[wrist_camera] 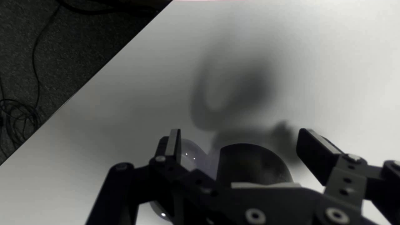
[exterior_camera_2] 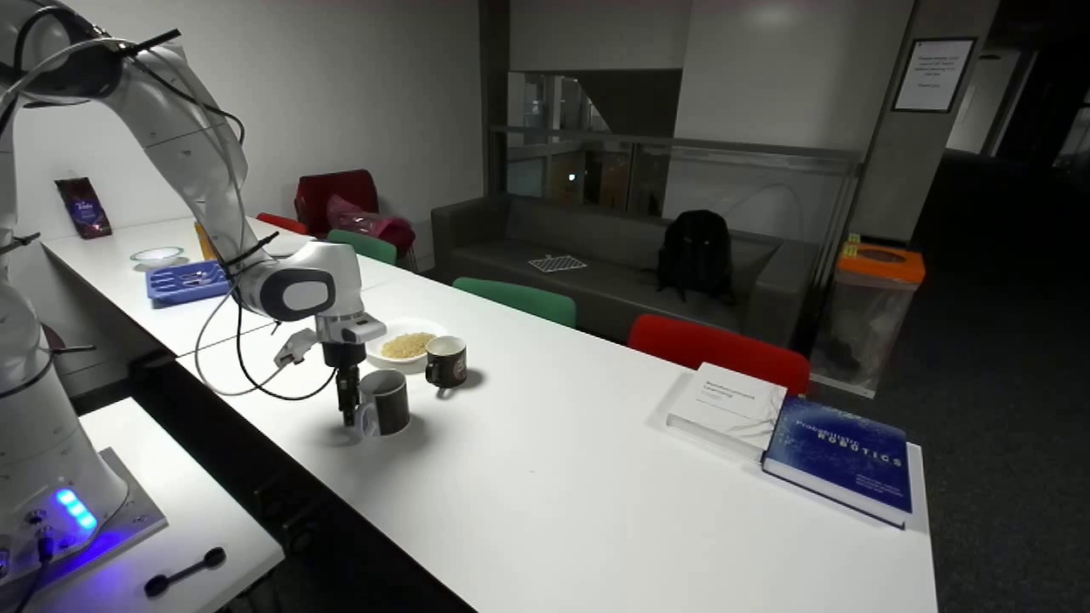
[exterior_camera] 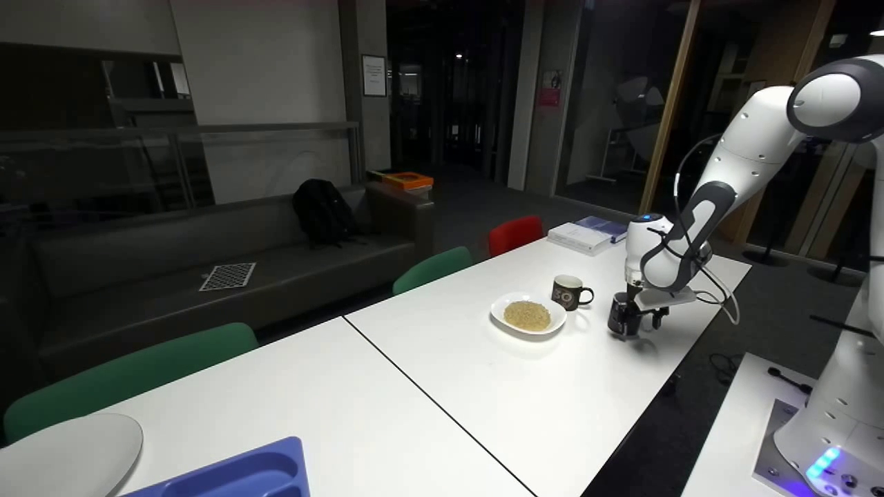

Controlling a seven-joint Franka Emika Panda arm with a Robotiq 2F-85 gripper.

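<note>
A dark mug with a pale, see-through-looking handle stands on the white table; its body (exterior_camera_2: 390,403) is clear in exterior view 2. From exterior view 1 the mug (exterior_camera: 621,318) is partly covered by my gripper (exterior_camera: 639,313). My gripper (exterior_camera_2: 350,397) points down, low over the table, at the mug's handle side. In the wrist view the gripper is open, its fingers wide apart. The dark mug (wrist_camera: 253,163) shows between and below them, the clear handle (wrist_camera: 193,155) beside the left finger. Whether a finger touches the mug I cannot tell.
A second dark mug (exterior_camera: 568,293) with a printed number stands close by, beside a white plate (exterior_camera: 502,313) holding yellowish grains. Two books (exterior_camera_2: 727,400) lie at the table's far end. A blue tray (exterior_camera_2: 189,283) is at the other end. The table's front edge is near.
</note>
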